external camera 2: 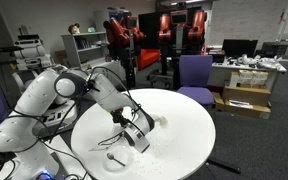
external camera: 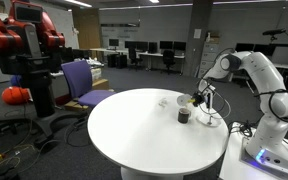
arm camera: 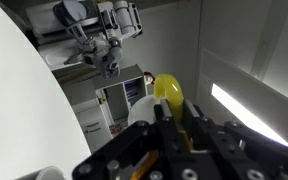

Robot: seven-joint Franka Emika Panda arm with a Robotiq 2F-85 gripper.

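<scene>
A yellow object (arm camera: 167,90) rises from between my fingers in the wrist view, and my gripper is shut on it. Its lower part is hidden by the dark fingers, and what exactly it is I cannot tell. In exterior view 1 the gripper (external camera: 196,99) hangs low over the right side of the round table, just behind a dark cup (external camera: 184,116). Small in that view, the yellow object is hard to separate from the gripper.
The white round table (external camera: 134,130) is mostly bare on its left and front. A small white item (external camera: 164,101) lies toward its back. A purple chair (external camera: 79,78) stands beyond the table's far left edge.
</scene>
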